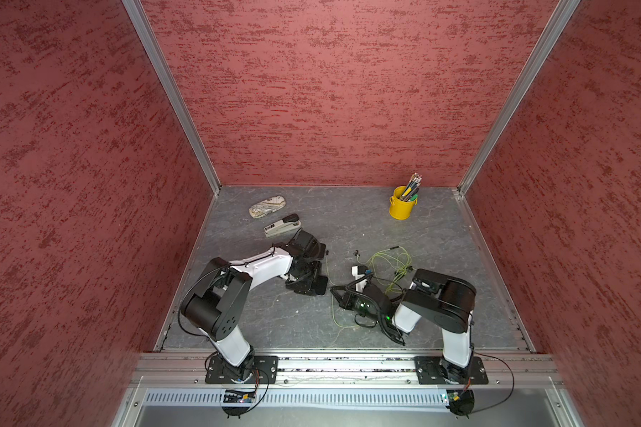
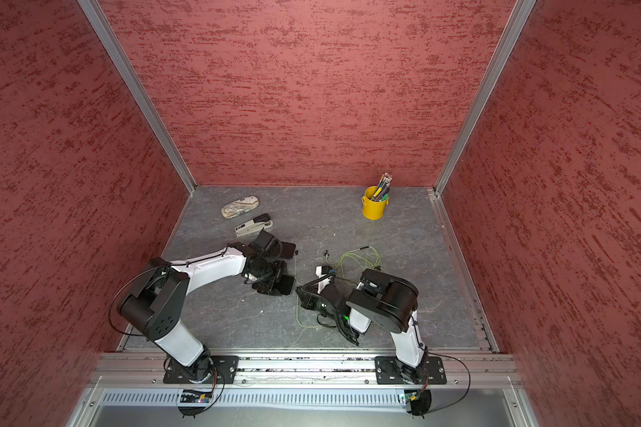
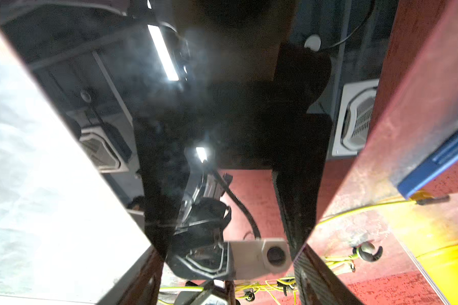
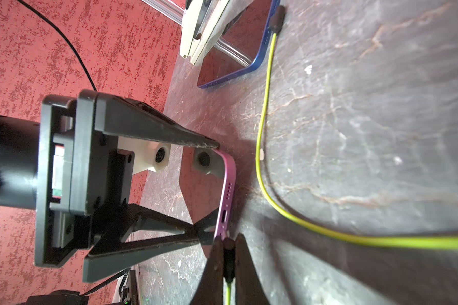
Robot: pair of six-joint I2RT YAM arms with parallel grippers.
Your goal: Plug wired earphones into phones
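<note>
In the right wrist view, my left gripper is shut on a pink-edged phone [image 4: 228, 185], its bottom edge and port slot facing my right gripper. My right gripper is shut on the black plug [image 4: 229, 261] of the yellow-green earphone cable. The plug's tip lies near the phone's lower corner in this view, in line below the slot; whether it touches cannot be told. In the left wrist view the phone's dark glossy face [image 3: 229, 122] fills the middle, full of reflections. A blue phone [image 4: 257, 56] lies beyond, another black plug [image 4: 276, 19] at its edge.
The yellow-green earphone cable [image 1: 379, 262] with loose earbuds lies loosely coiled behind my right arm. A stapler [image 1: 282, 227], a patterned case [image 1: 267, 207] and a yellow bucket of pens [image 1: 402, 206] stand farther back. The table's front left is clear.
</note>
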